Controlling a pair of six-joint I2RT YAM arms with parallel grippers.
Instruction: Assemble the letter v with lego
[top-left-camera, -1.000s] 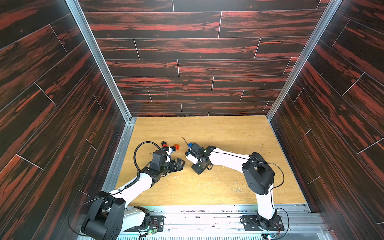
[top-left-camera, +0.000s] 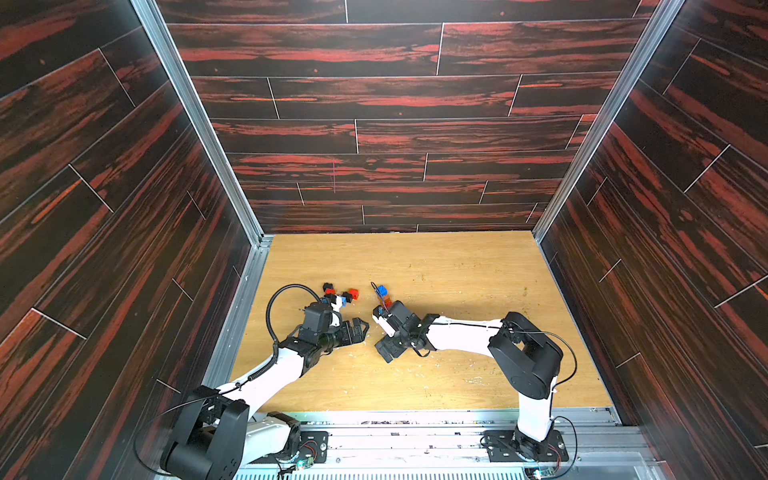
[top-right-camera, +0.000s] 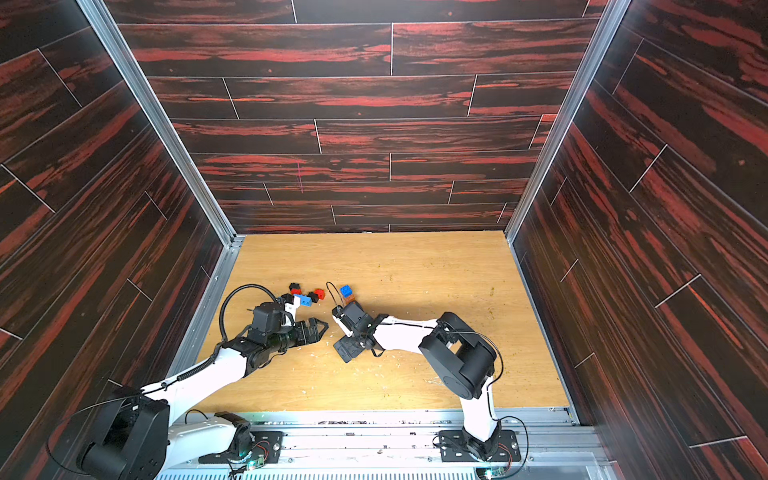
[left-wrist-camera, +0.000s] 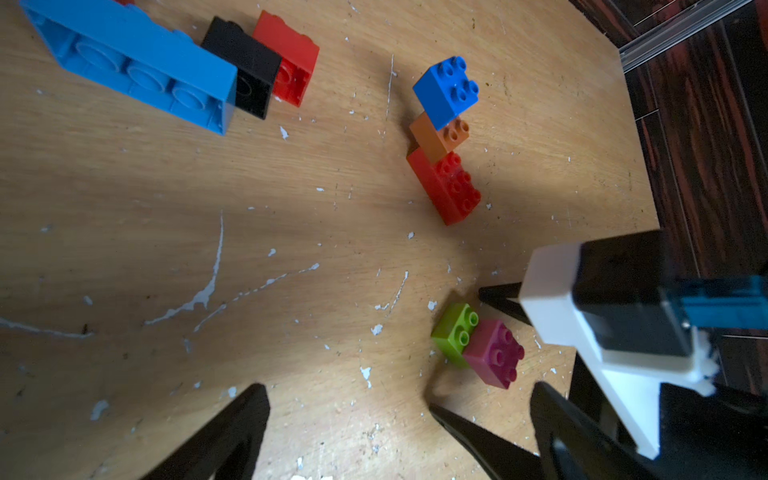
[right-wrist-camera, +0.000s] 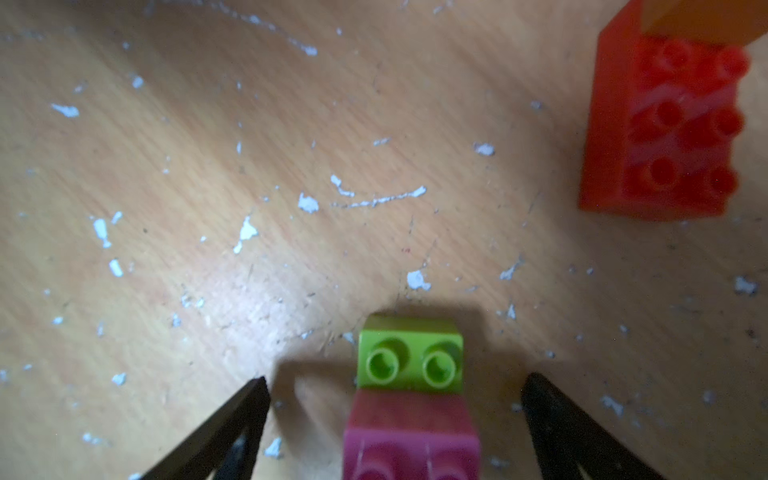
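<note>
In the wrist views a lime green brick (left-wrist-camera: 453, 332) (right-wrist-camera: 409, 352) and a magenta brick (left-wrist-camera: 493, 356) (right-wrist-camera: 410, 432) lie touching on the table. My open right gripper is over them, a finger on either side. A red brick (left-wrist-camera: 444, 188) (right-wrist-camera: 656, 128), an orange brick (left-wrist-camera: 438, 136) and a blue brick (left-wrist-camera: 444, 92) form a row farther back. A long light-blue brick (left-wrist-camera: 136, 68), a black brick (left-wrist-camera: 236, 64) and another red brick (left-wrist-camera: 285, 56) are grouped to the left. My left gripper (top-left-camera: 360, 332) stands open, left of the right one.
The wooden table (top-left-camera: 448, 264) is clear at the back and on the right. Dark walls enclose it. The two grippers are close together near the middle.
My right gripper has moved toward the front of the table, uncovering more of the blue and red bricks in the top left view. The left arm is nearly still.
</note>
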